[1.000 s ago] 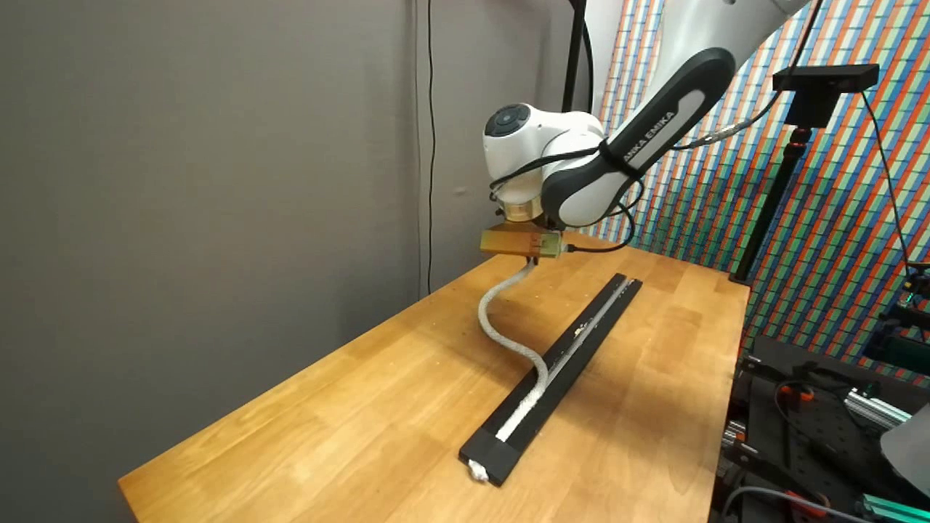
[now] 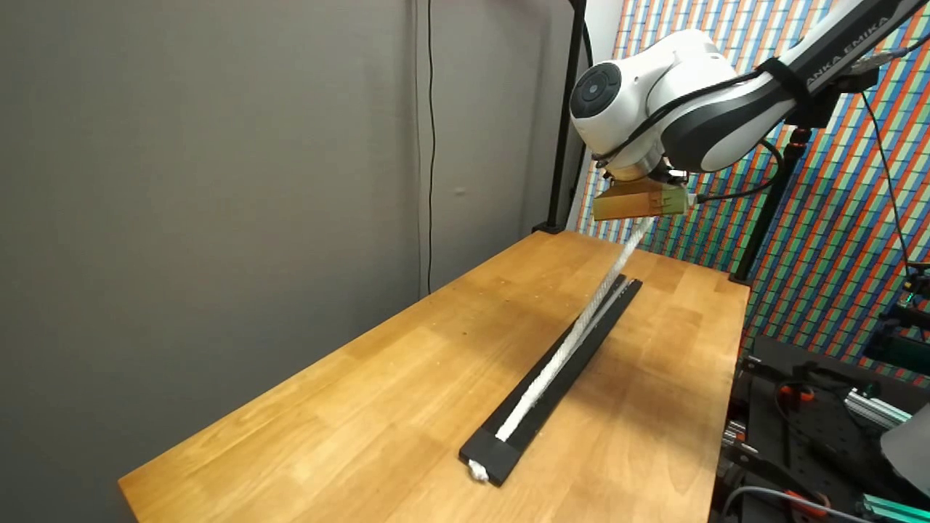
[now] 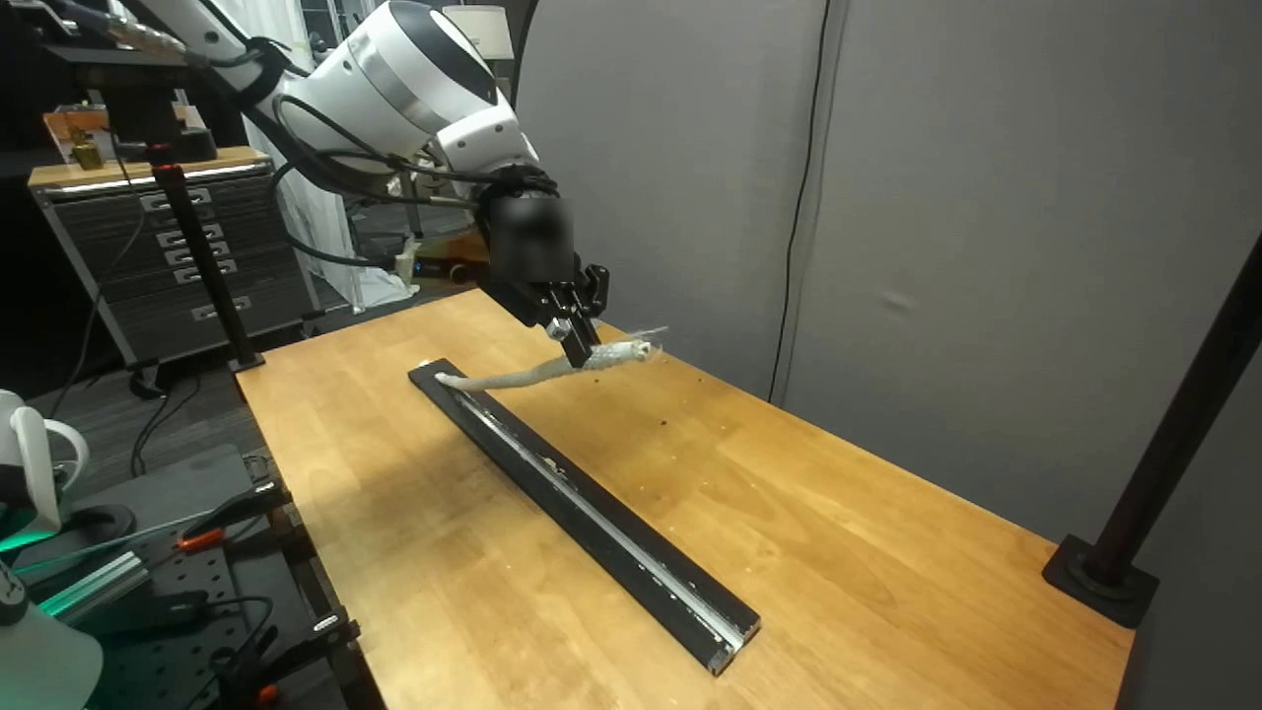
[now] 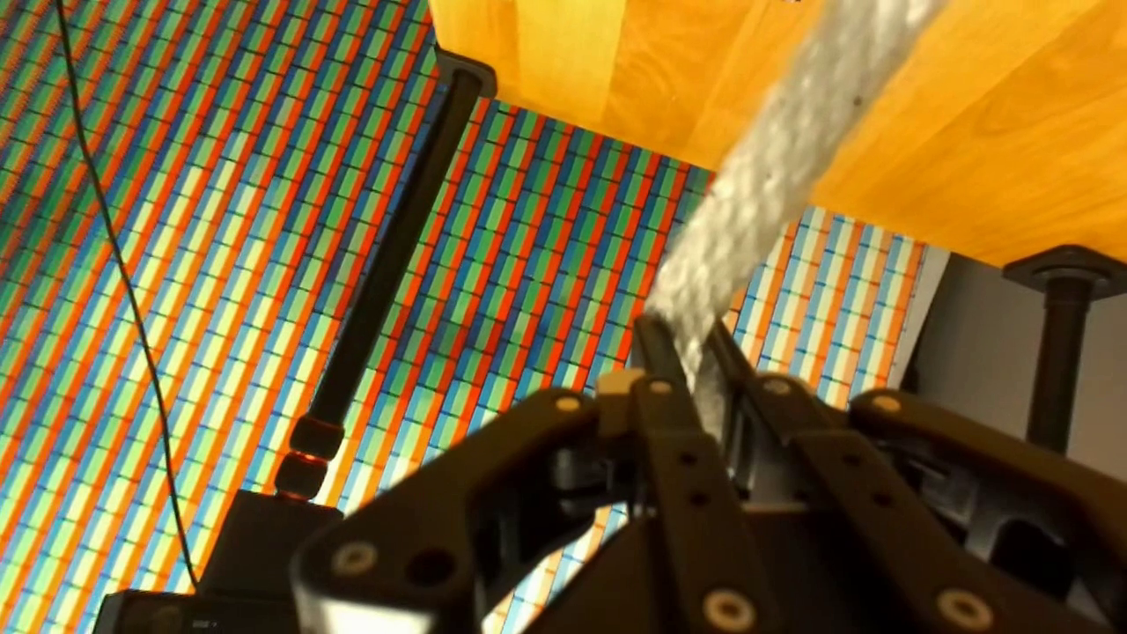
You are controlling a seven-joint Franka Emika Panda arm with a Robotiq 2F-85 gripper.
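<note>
A white braided rope [image 2: 567, 347] runs straight and sloping from the near end of a long black grooved channel [image 2: 607, 335] up to my hand. Its knotted end [image 2: 477, 471] pokes out past that near end. My gripper [image 3: 577, 351] is shut on the rope near its loose end, and a short frayed tip [image 3: 639, 350] sticks out beyond the fingers. In the wrist view, the rope [image 4: 787, 148] passes between the two dark fingertips. Most of the groove [image 3: 615, 542] lies bare, with the rope raised above it. The orange hand body hides the fingers in exterior view 1.
The wooden table [image 2: 349, 410] is clear around the channel. Black posts [image 2: 758, 218] stand at the table's far corners, and a grey wall [image 2: 261, 174] borders its left side in exterior view 1.
My arm has moved right and nearer to exterior view 1's camera, and a little higher. The rope hung in a loose S-curve left of the channel; now it is stretched straight above it.
</note>
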